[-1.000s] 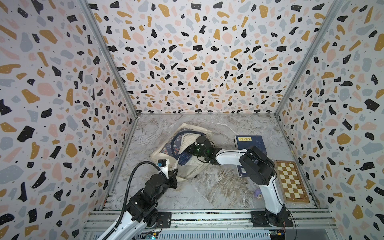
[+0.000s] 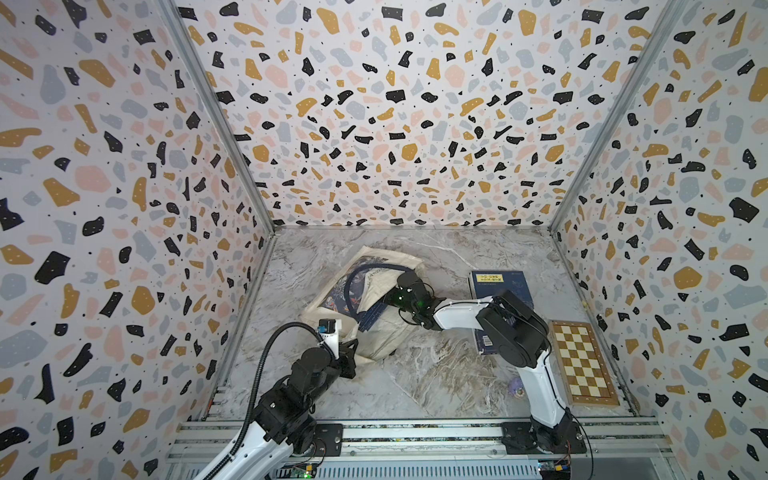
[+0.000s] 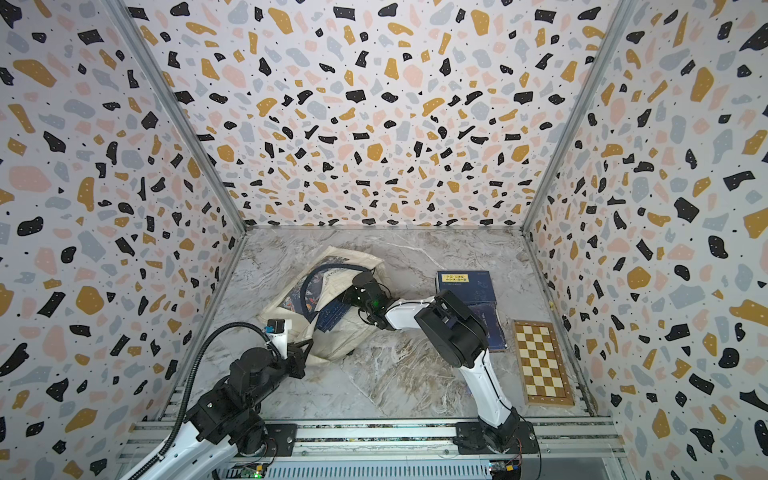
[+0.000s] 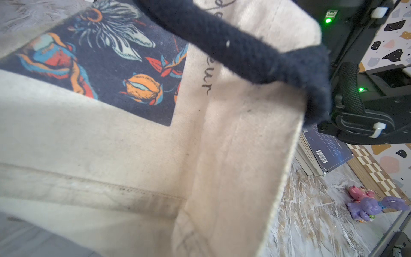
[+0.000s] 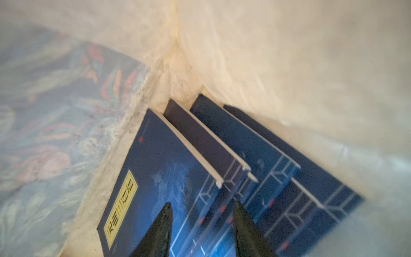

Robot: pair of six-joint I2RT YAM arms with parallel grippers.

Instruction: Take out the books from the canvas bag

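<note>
The cream canvas bag [image 2: 384, 340] lies on its side with its mouth open and a dark handle [image 2: 353, 280]. Inside it, the right wrist view shows several dark blue books [image 5: 167, 171] stacked like steps against the cloth. My right gripper reaches into the bag mouth, its two fingers apart in front of the nearest book's edges, nothing seen gripped. By the bag's near rim is my left gripper [image 2: 352, 360], shut; whether cloth is between its fingers does not show. The left wrist view shows the bag's floral print [image 4: 128, 64] and cream cloth.
Blue books [image 2: 504, 281] taken out lie at the right, partly under the right arm. A chessboard [image 2: 582, 364] is farther right, with a small purple and pink toy [image 4: 368, 207] close to it. Free marble table [image 2: 436, 384] lies in front of the bag.
The bag cloth by the left gripper has shifted a little; the left arm looks still.
</note>
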